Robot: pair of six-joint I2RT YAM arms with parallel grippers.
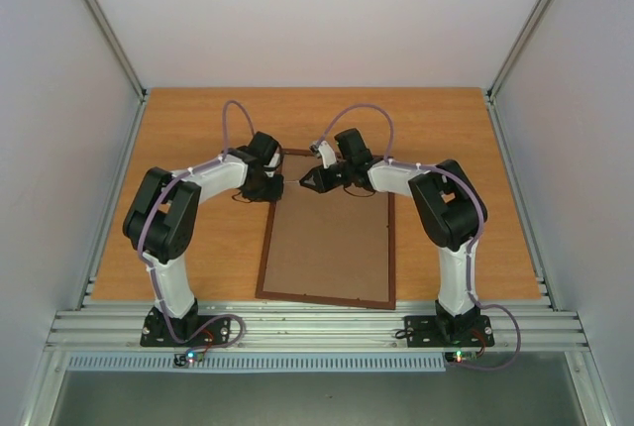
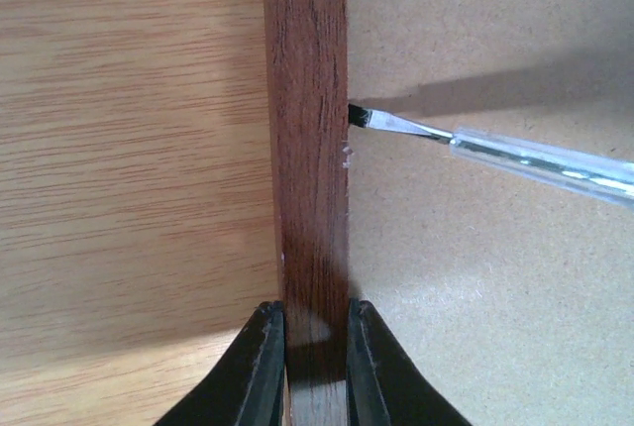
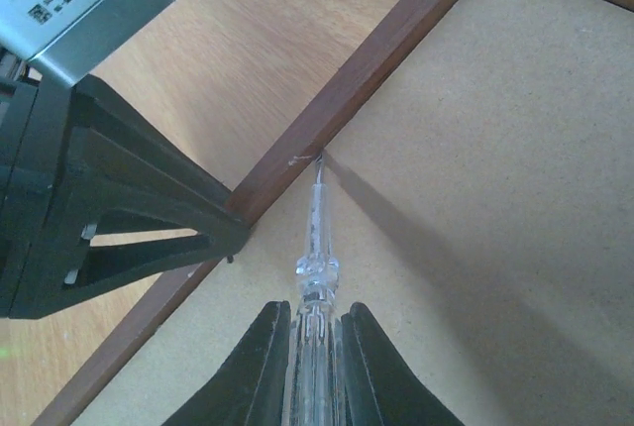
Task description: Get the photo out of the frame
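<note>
The dark wooden frame [image 1: 392, 258] lies face down on the table, its tan backing board [image 1: 327, 243] inside it. My left gripper is shut on the frame's left bar [image 2: 307, 129]. My right gripper is shut on a clear-handled tool [image 2: 540, 163] with a thin flat metal tip [image 2: 391, 121]. The tip rests at the inner edge of that bar, where the backing board meets it, a little beyond my left fingers. The photo itself is not visible.
Bare wooden table [image 1: 178, 248] lies left and right of the frame and behind it. Pale side and back walls enclose the area, with a metal rail [image 1: 317, 347] along the front.
</note>
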